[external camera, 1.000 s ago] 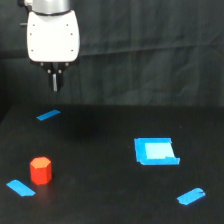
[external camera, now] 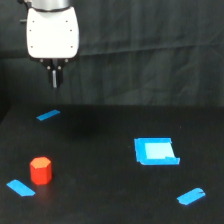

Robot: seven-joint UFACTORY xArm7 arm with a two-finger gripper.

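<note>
My gripper [external camera: 55, 78] hangs at the upper left, pointing down below the white arm end [external camera: 53, 35]. It is well above the black table, against the dark curtain. The dark fingers are small and close together; whether they are open or shut is unclear, and no object shows at their tips. A red-orange hexagonal block [external camera: 40, 171] sits on the table at the front left, lower in the view than the gripper and apart from it. A white square patch [external camera: 159, 151] framed in blue tape [external camera: 139, 150] lies to the right.
Strips of blue tape lie on the table: one at the back left [external camera: 48, 115], one beside the red block [external camera: 20, 188] and one at the front right [external camera: 191, 196]. The middle of the table [external camera: 95, 165] is clear. A dark curtain [external camera: 150, 50] closes off the back.
The arm and gripper have shifted very slightly, with the fingers looking a little higher and narrower. The red block and the taped patch have not moved.
</note>
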